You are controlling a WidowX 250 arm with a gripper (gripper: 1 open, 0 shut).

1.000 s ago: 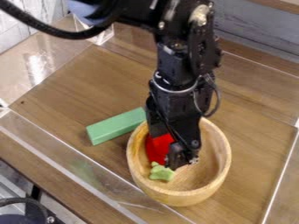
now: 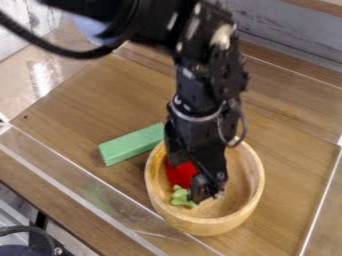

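Observation:
A wooden bowl (image 2: 235,215) holds a red object (image 2: 179,174) and a small green piece (image 2: 183,197). My black gripper (image 2: 194,176) reaches down into the bowl over the red object, open, its fingers partly hiding what is beneath. A flat green block (image 2: 130,144) lies on the table just left of the bowl.
The wooden table (image 2: 74,110) has clear room at the back left and to the right of the bowl. A transparent strip runs along the front left edge, with cables beyond it.
My gripper has shifted slightly over the bowl, now lower or more over the red object and a little blurred. The bowl and blocks look unmoved.

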